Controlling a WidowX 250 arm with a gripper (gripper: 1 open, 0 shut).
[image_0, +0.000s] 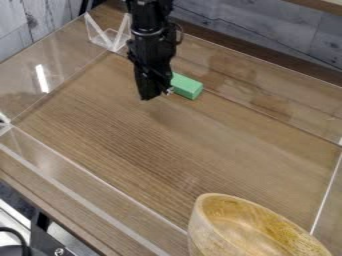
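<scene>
My black gripper (151, 86) reaches down from the top centre to a little above the wooden table. Right beside it, on the right, lies a green block (186, 86). Whether the fingers are open or shut, and whether anything is between them, is too small and dark to tell.
A yellow bowl (245, 228) sits at the front right. Clear plastic pieces stand at the back left and left edge. A wall bounds the back, and dark cables lie beyond the table's front-left edge. The middle and right of the table are otherwise clear.
</scene>
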